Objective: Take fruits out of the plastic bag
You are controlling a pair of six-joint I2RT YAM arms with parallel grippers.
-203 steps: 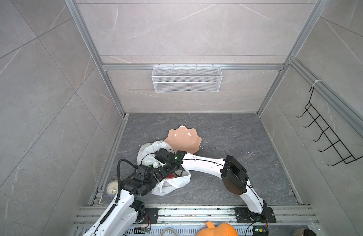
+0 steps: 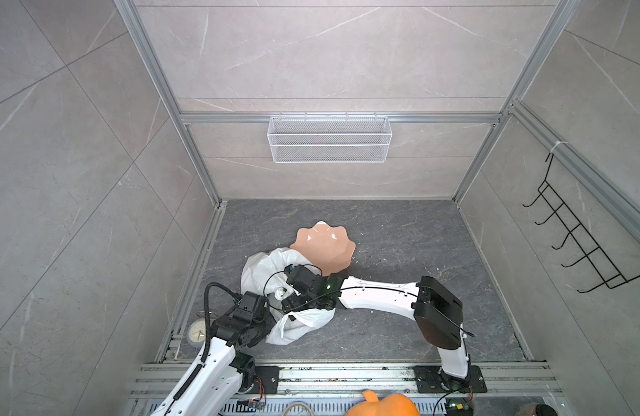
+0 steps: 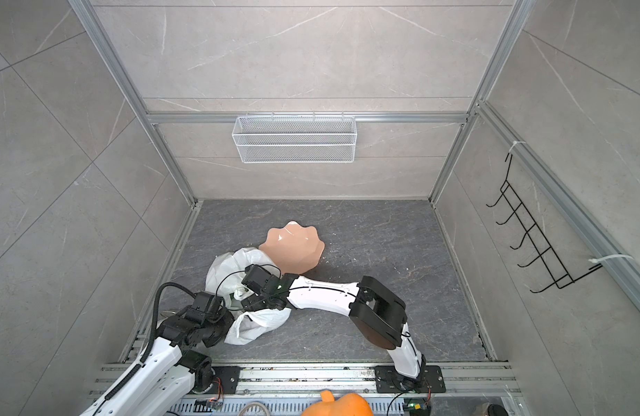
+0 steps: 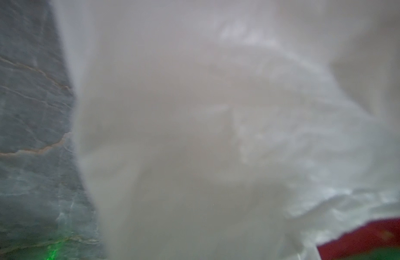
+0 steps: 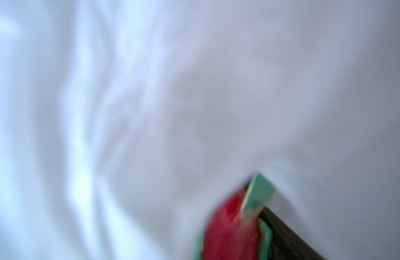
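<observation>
A crumpled white plastic bag (image 2: pixel 261 271) lies at the left front, with a loose flap (image 2: pixel 311 317) toward me. At its left side, my left gripper (image 2: pixel 270 324) is shut; its fingers are hidden in its wrist view, where white plastic (image 4: pixel 200 130) fills most of the picture. A red fruit piece (image 4: pixel 364 238) with green below it shows in the lower right corner there. My right gripper (image 2: pixel 286 305) reaches into the bag mouth from the right. In the right wrist view, one dark finger (image 5: pixel 291 236) lies beside a red, green-edged fruit piece (image 5: pixel 231 229); whether it is gripped is unclear.
Behind the bag and close against it stands a pink scalloped bowl (image 2: pixel 323 242), its visible inside bare. A round pale object (image 2: pixel 196 332) sits at the left edge. Dark floor (image 2: pixel 417 235) is free at the back right.
My right gripper has shifted rightward over the bag, its arm swinging to the right. Something red seen a second ago in the bag mouth is now hidden from above. The left arm has barely moved.
</observation>
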